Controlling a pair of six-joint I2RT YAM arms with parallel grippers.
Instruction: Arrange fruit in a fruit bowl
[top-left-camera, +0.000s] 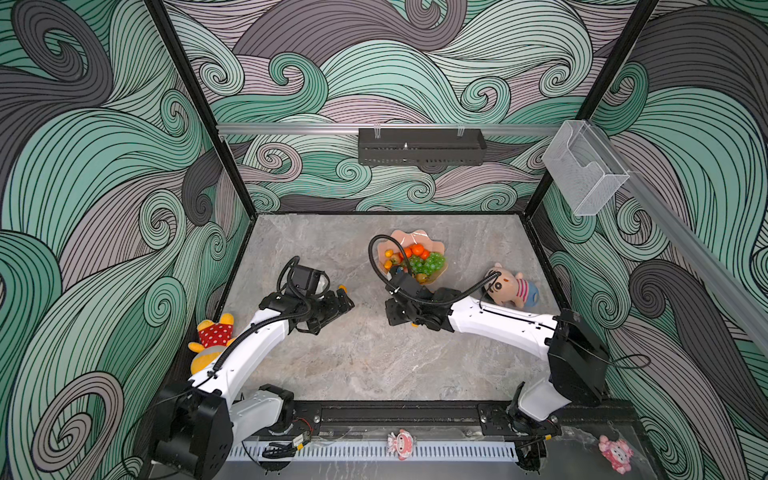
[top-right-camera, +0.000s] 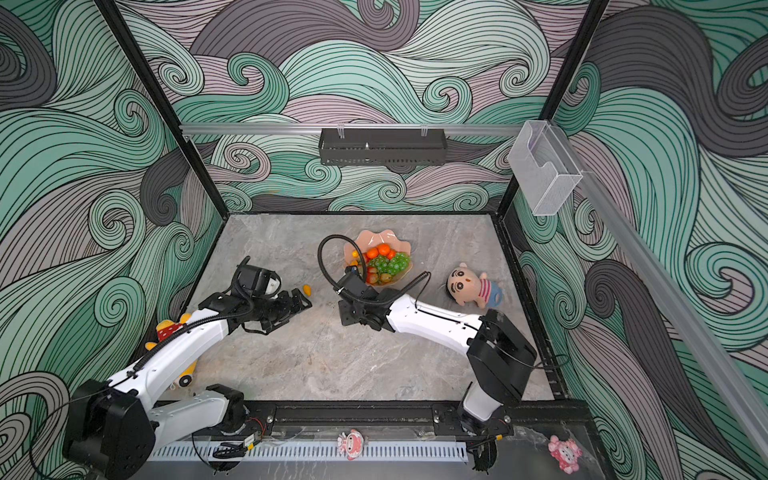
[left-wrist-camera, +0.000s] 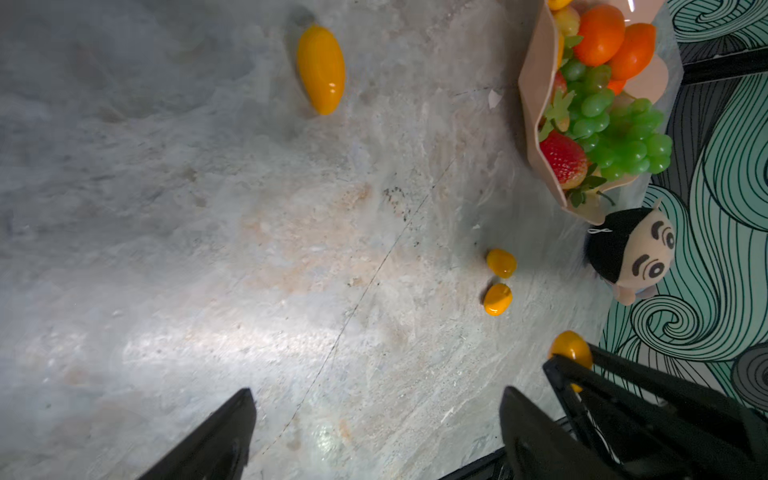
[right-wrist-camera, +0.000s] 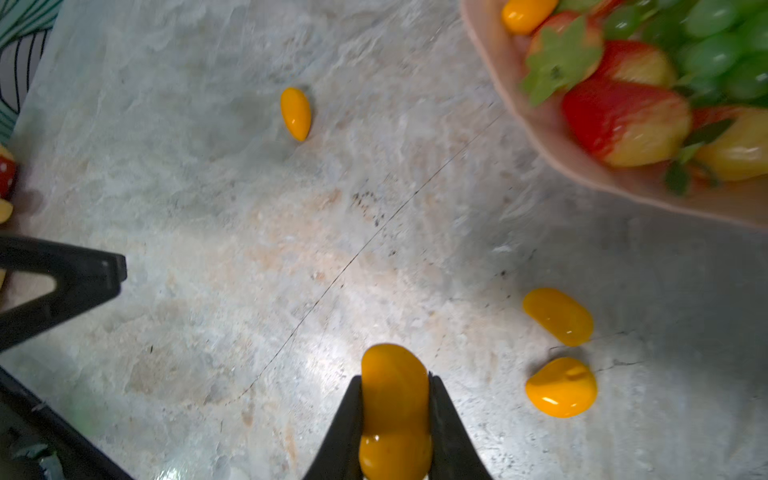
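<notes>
My right gripper is shut on a small yellow fruit (right-wrist-camera: 394, 384), held in front of the pink fruit bowl (top-right-camera: 400, 237), which holds oranges, green grapes, red fruit and yellow fruit. In the left wrist view, a yellow oval fruit (left-wrist-camera: 321, 68) lies left of the bowl, and two small yellow fruits (left-wrist-camera: 501, 261) lie together near it on the grey table. My left gripper is open over the table, nothing between its fingers, left of the right gripper.
A plush doll (top-right-camera: 472, 286) lies at the table's right. A yellow plush toy (top-left-camera: 209, 344) is at the left edge. The back left and front middle of the table (top-left-camera: 296, 236) are clear.
</notes>
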